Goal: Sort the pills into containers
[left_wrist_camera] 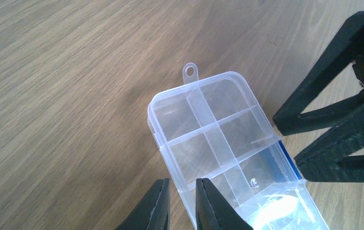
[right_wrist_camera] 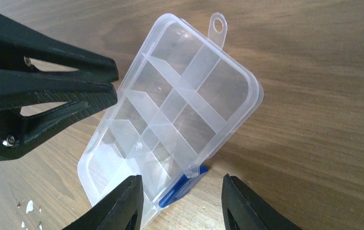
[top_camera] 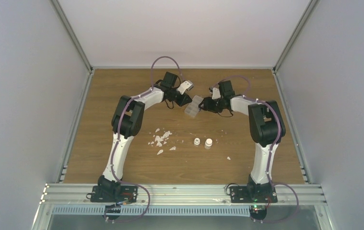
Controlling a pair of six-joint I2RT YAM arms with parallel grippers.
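Observation:
A clear, divided plastic box (top_camera: 193, 108) with a blue latch (right_wrist_camera: 183, 187) lies slanted on the table between my two grippers. In the left wrist view its side wall runs between the fingertips of my left gripper, which are a small gap apart. My right gripper is wide open on the opposite side, with the latch edge between its fingertips in view; contact cannot be made out. The visible compartments look empty apart from a tiny round spot. Two small white-topped bottles (top_camera: 208, 142) stand nearer the front. I cannot make out any pills.
White flakes and scraps (top_camera: 161, 138) lie scattered left of the bottles, and a lone scrap (top_camera: 228, 158) is to their right. Bare wood (top_camera: 93, 153) stretches along the left side and behind the box.

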